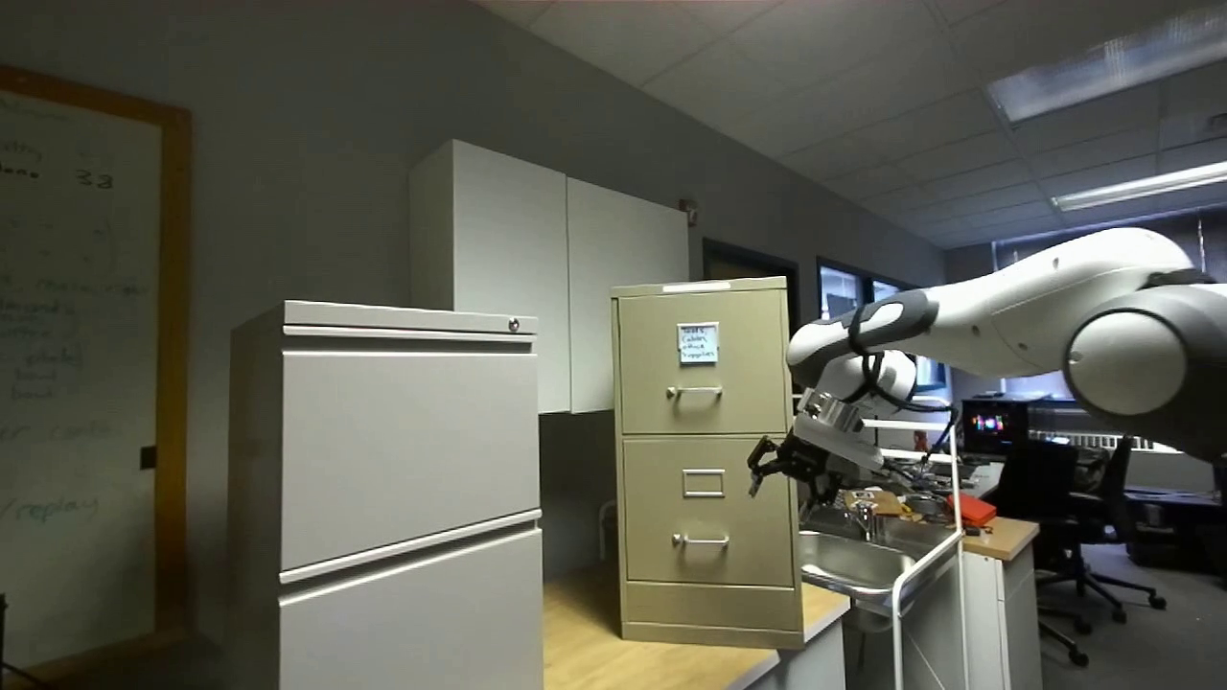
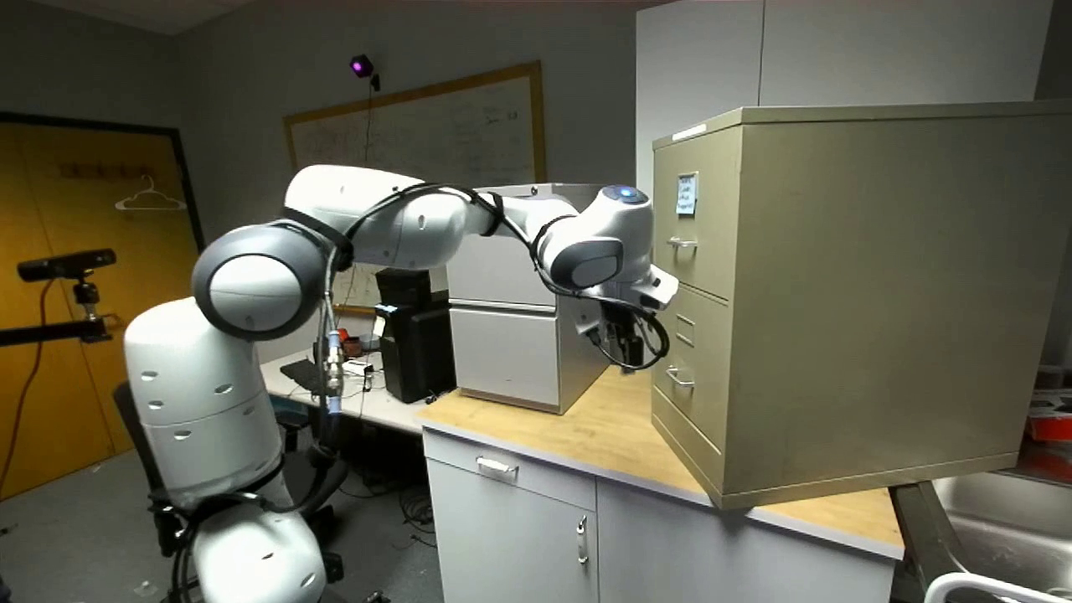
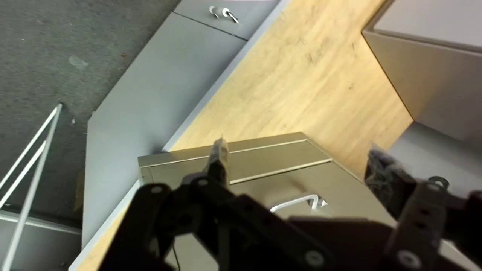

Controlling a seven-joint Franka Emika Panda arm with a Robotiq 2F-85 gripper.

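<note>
A tan two-drawer filing cabinet (image 1: 710,506) stands on the wooden counter, both drawers closed. The upper drawer has a blue label (image 1: 698,343) and a metal handle (image 1: 695,391); the lower one has a similar handle (image 1: 702,540). My gripper is open, its fingers (image 3: 218,156) wide apart with nothing held between them. In the wrist view the lower drawer's handle (image 3: 296,201) appears beyond the gap, partly covered by the gripper body. From the first exterior view, the gripper (image 1: 779,489) overlaps the right part of the lower drawer's front; its exact distance is unclear.
A grey drawer cabinet (image 2: 502,352) stands across the counter (image 2: 613,422) from the tan one, with bare wood between them. A sink (image 1: 851,560) and white rack (image 1: 960,506) lie on the far side. White wall cupboards (image 1: 512,264) hang behind.
</note>
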